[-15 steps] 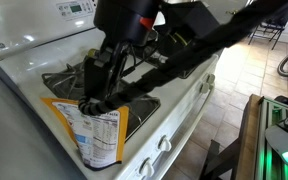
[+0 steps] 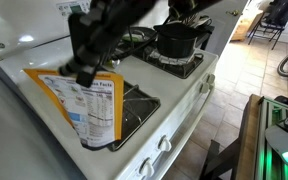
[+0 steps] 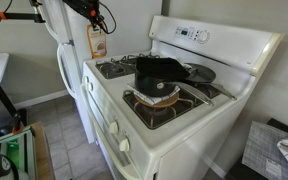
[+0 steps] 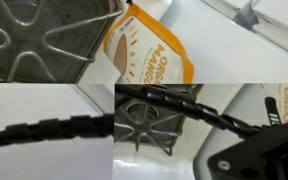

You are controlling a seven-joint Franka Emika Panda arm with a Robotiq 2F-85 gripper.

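Note:
An orange-and-white food bag (image 2: 87, 108) hangs upright over the front left of the stove in exterior view 1, its printed back panel showing. My gripper (image 2: 84, 78) is shut on the bag's top edge. In exterior view 2 the same bag (image 3: 98, 43) hangs clear of the stovetop, below the gripper (image 3: 96, 22), near the fridge side. The wrist view shows the bag's front (image 4: 149, 55) with large lettering beside a burner grate. My fingertips cannot be made out in that view.
A white stove (image 3: 189, 115) with black burner grates (image 2: 136, 110) fills the middle. A black pot (image 2: 177, 38) and a pan (image 3: 162, 70) occupy other burners. A white fridge (image 3: 76, 50) borders the stove's left side. Knobs line the stove's front edge.
The bag has risen and shifted left in exterior view 1, together with my gripper. The arm has swung up, uncovering more of the stovetop and the pot.

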